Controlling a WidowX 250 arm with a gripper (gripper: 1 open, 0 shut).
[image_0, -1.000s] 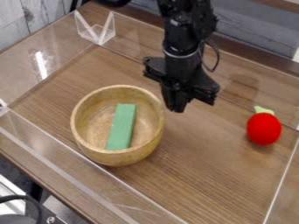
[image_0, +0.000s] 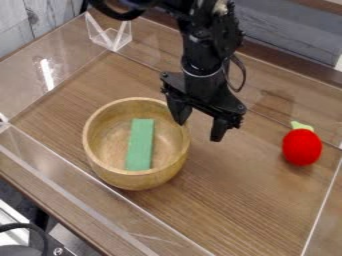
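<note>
My black gripper (image_0: 203, 114) hangs at the upper middle, its two fingers spread open over the wooden table, just right of a round tan bowl (image_0: 99, 156). A green rectangular block (image_0: 139, 146) lies inside the bowl. A red round object (image_0: 301, 148) sits on the right side, with a small pale green piece (image_0: 302, 128) at its back, partly hidden.
The wooden table (image_0: 227, 205) is clear in the front middle and right. A clear plastic object (image_0: 110, 30) stands at the back left. A black cable (image_0: 24, 230) lies at the lower left corner.
My gripper has come lower and its fingers now show nearer the table than a second ago. The bowl and objects stay put.
</note>
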